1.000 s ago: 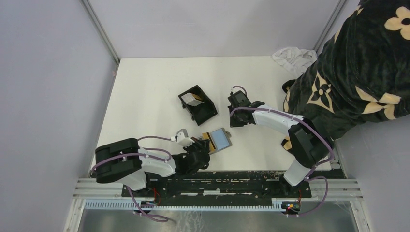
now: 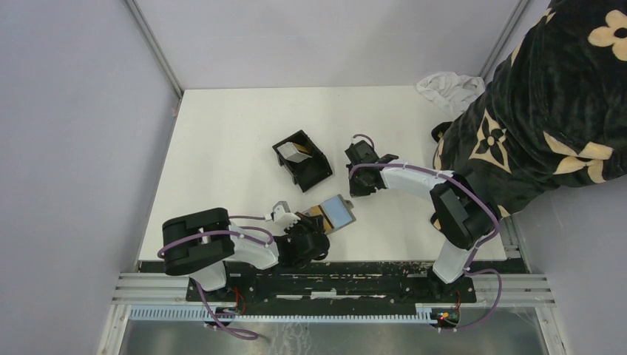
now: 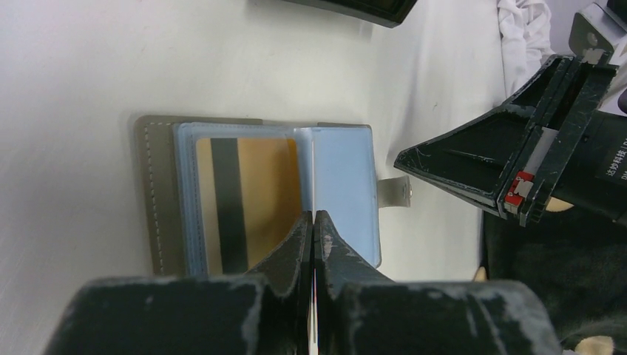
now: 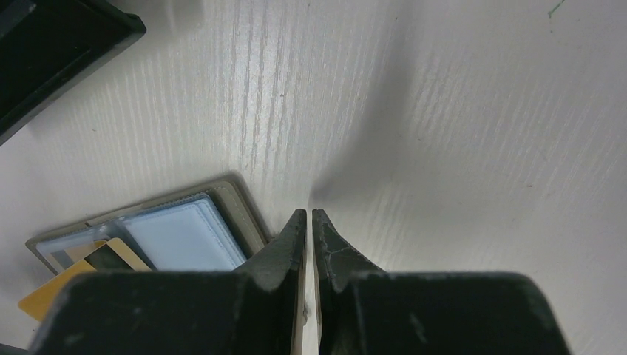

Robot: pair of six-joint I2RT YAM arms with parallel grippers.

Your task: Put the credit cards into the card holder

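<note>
The card holder (image 2: 339, 213) lies open on the table, pale blue pages inside a grey-brown cover. My left gripper is shut on a thin card (image 3: 313, 174), seen edge-on above the holder's middle in the left wrist view. A gold face with a black band (image 4: 55, 292) stands at an angle over the holder in the right wrist view. The left page (image 3: 188, 192) shows gold and black too; whether by reflection or a pocketed card, I cannot tell. Right of the holder, my right gripper is shut, with nothing showing between its fingers.
A black box (image 2: 312, 174) with a greyish card-like piece (image 2: 293, 152) inside stands behind the holder. White cloth (image 2: 451, 92) and a dark patterned blanket (image 2: 547, 111) lie at the right. The table's left and back areas are otherwise clear.
My left gripper has shifted slightly right over the holder. The right arm has drifted a little left. Holder and box stay where they were.
</note>
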